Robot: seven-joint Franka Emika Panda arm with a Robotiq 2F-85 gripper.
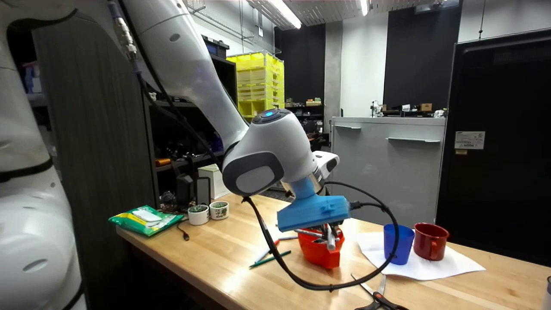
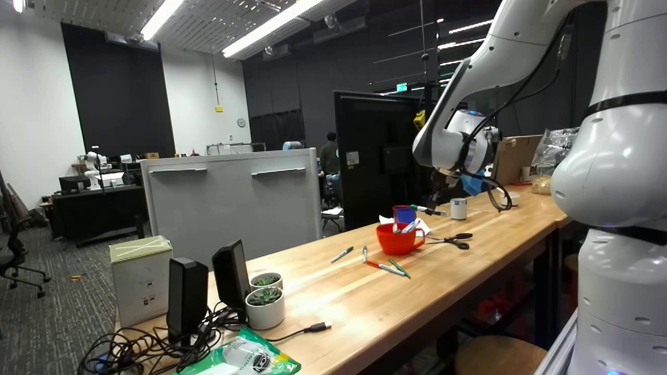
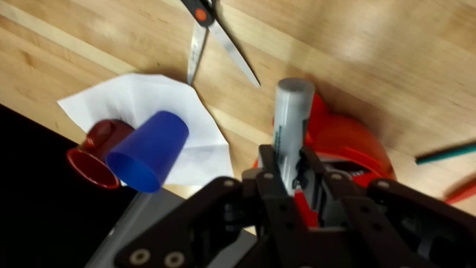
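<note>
My gripper is shut on a whitish-grey marker (image 3: 293, 114), whose blunt end sticks out past the fingers in the wrist view. In exterior view 2 the marker (image 2: 429, 210) hangs nearly level in the air, its green end pointing left. Below it a wide red mug (image 2: 400, 242) stands on the table with some pens inside. From the wrist, the held marker overlaps part of the red mug (image 3: 352, 136). Loose on the wood are a green marker (image 1: 270, 259), a red-capped marker (image 2: 382, 266) and others.
Open scissors (image 3: 214, 31) lie near the red mug. A blue cup (image 1: 398, 245) and a dark red mug (image 1: 430, 242) stand on white paper (image 1: 454, 266). Two potted succulents (image 2: 265, 306) and a green bag (image 1: 147, 220) occupy the far end. Wood between them is mostly clear.
</note>
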